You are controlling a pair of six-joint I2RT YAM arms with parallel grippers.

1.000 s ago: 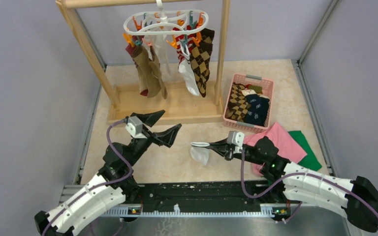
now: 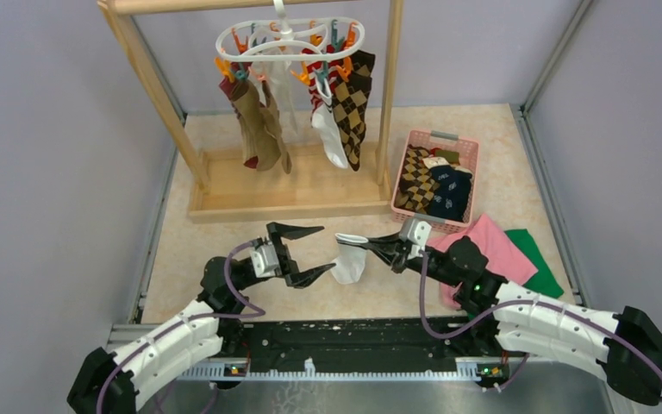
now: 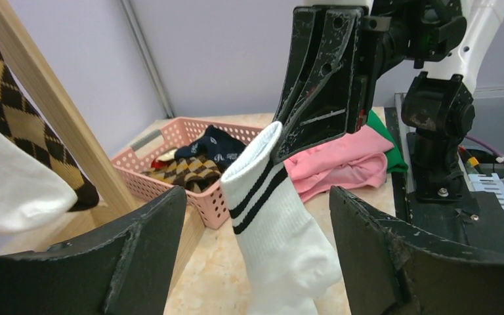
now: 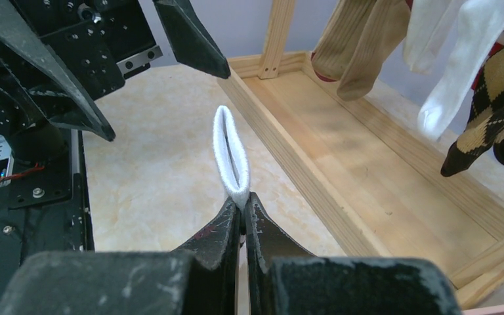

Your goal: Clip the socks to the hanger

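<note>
My right gripper (image 2: 368, 242) is shut on the cuff of a white sock (image 3: 277, 226) with two black stripes. The sock hangs down from it above the table, its opening showing as a narrow loop in the right wrist view. Facing it from the left, my left gripper (image 2: 328, 247) stands open, nothing between its fingers, apart from the sock. On the stand, the white hanger (image 2: 289, 59) with coloured clips bears brown socks (image 2: 259, 125), a white sock (image 2: 330, 135), an argyle sock (image 2: 352, 108) and others partly hidden.
A pink basket (image 2: 474, 176) at the back right holds argyle and navy socks. Pink cloth (image 2: 486, 244) and green cloth (image 2: 541, 266) lie at the right. The wooden stand (image 2: 289, 210) takes up the back left; the table centre is clear.
My left gripper has come down and right, turning to face the white sock, with its fingers apart throughout. The right arm has hardly moved and keeps the sock.
</note>
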